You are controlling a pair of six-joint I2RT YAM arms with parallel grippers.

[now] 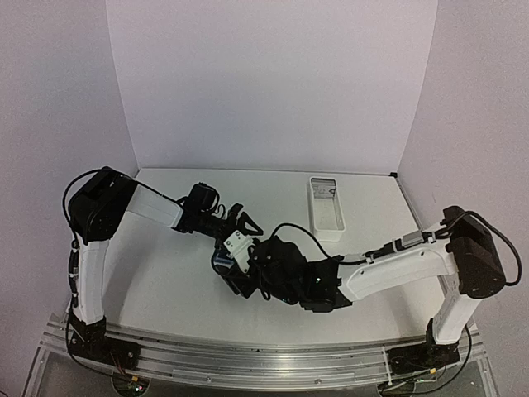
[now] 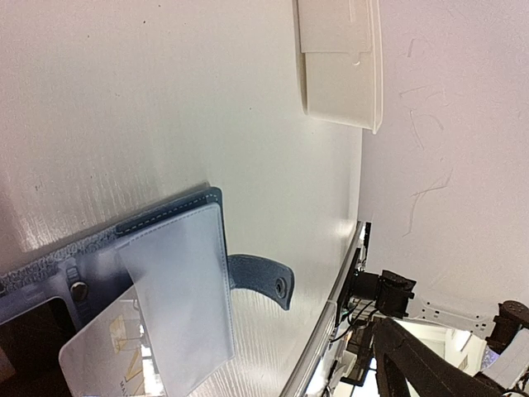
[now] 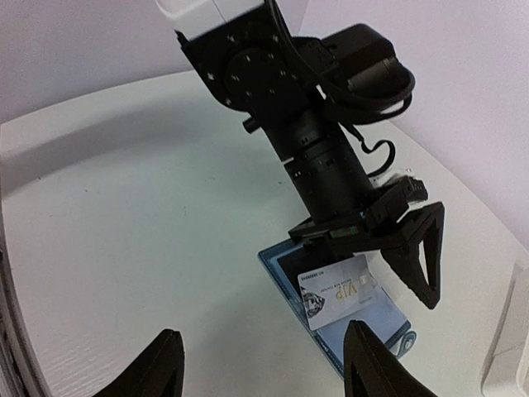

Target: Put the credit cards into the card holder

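Note:
A blue card holder with a clear flap and a snap strap lies open on the table. A white card marked VIP rests on it, partly under the flap in the left wrist view. My left gripper is above the holder, open. My right gripper stands open in the right wrist view, its fingertips at the near side of the holder, nothing between them. In the top view the right arm hides most of the holder.
A white plastic box lies at the back right of the table. The table's left and back are otherwise clear; a metal rail runs along the front edge.

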